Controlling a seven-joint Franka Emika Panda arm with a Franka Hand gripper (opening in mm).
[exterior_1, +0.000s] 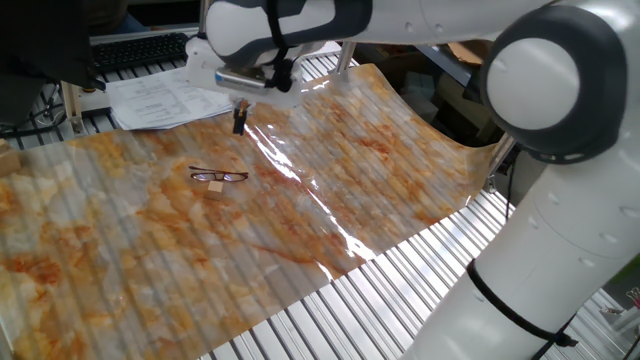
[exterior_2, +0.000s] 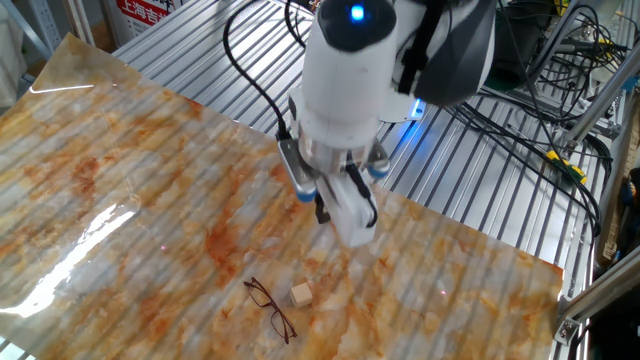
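A pair of dark-framed glasses (exterior_1: 219, 175) lies on the marbled sheet, with a small pale wooden block (exterior_1: 215, 190) close beside it. From the other side, the glasses (exterior_2: 270, 310) and block (exterior_2: 301, 294) appear near the lower middle. My gripper (exterior_1: 240, 124) hangs above the sheet, up and to the right of both in exterior view 1, apart from them. Its dark fingers look close together, but this angle does not settle whether they are open or shut. In exterior view 2 the white hand (exterior_2: 345, 208) largely hides the fingers.
Printed papers (exterior_1: 165, 100) and a keyboard (exterior_1: 140, 52) lie beyond the sheet's far edge. A tan object (exterior_1: 8, 158) sits at the far left edge. Much of the marbled sheet (exterior_1: 130, 270) is bare. Cables (exterior_2: 530, 130) run behind the arm.
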